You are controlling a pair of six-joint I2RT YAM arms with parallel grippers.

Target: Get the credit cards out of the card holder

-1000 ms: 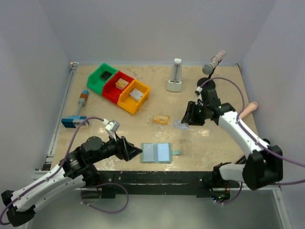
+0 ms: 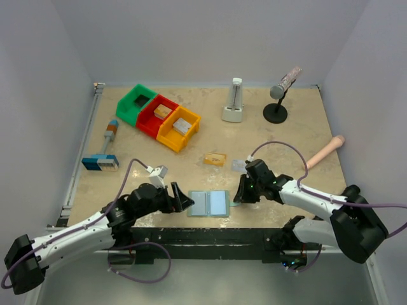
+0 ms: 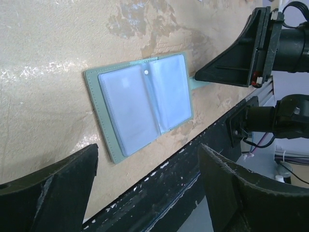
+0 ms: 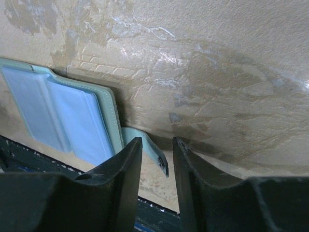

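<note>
The pale green card holder (image 2: 208, 215) lies unfolded on the table, with light clear pockets on its left and right halves. From its right edge sticks out a small strap (image 4: 149, 144). My right gripper is over this strap, its fingers part open on either side of it. Left of the holder, my left gripper (image 2: 185, 194) stands open with nothing between its fingers; the holder lies ahead of them in the left wrist view. Farther back on the table lie a pale clear card (image 2: 238, 166) and a yellow card (image 2: 215, 159).
Green (image 2: 130, 112), red (image 2: 147, 121) and orange (image 2: 170, 135) bins stand at the back left. A white upright device (image 2: 233, 109) and a black stand (image 2: 275, 113) are at the back. A rolling pin (image 2: 325, 152) lies right. Bare table surrounds the holder.
My right gripper has come from beside the pale clear card toward the front, down to the holder's strap. The left gripper has shifted slightly right; the holder stays in place.
</note>
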